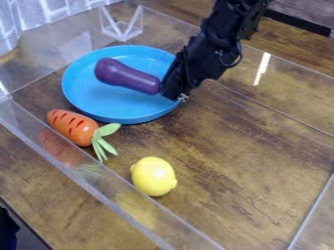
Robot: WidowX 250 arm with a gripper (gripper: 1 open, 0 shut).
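A purple toy eggplant (125,74) lies tilted on a blue plate (89,94). The black gripper (178,90) is low over the plate's right side, right at the eggplant's stem end; whether its fingers are shut on it is hard to see. An orange toy carrot (73,127) with green leaves lies outside the plate toward the front left, and a yellow lemon (152,177) rests farther forward.
A clear plastic wall runs diagonally along the left and front, near the carrot and lemon. The wooden table (248,146) is bare to the right.
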